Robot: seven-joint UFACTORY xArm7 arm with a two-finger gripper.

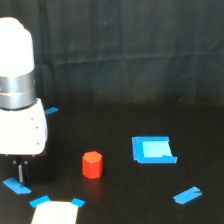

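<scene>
A red hexagonal block [92,164] rests on the dark table, left of centre. My gripper [22,177] points down at the left edge, below the white and grey arm. It stands to the left of the block and apart from it. Its dark fingers blend into the dark surface, so whether it is open or shut and anything between them cannot be made out.
A pale square [156,149] framed by blue tape lies right of the block. A cream square [55,212] with blue tape at its corners sits at the bottom edge. Tape strips [187,195] mark the table elsewhere. Clear table separates block and taped square.
</scene>
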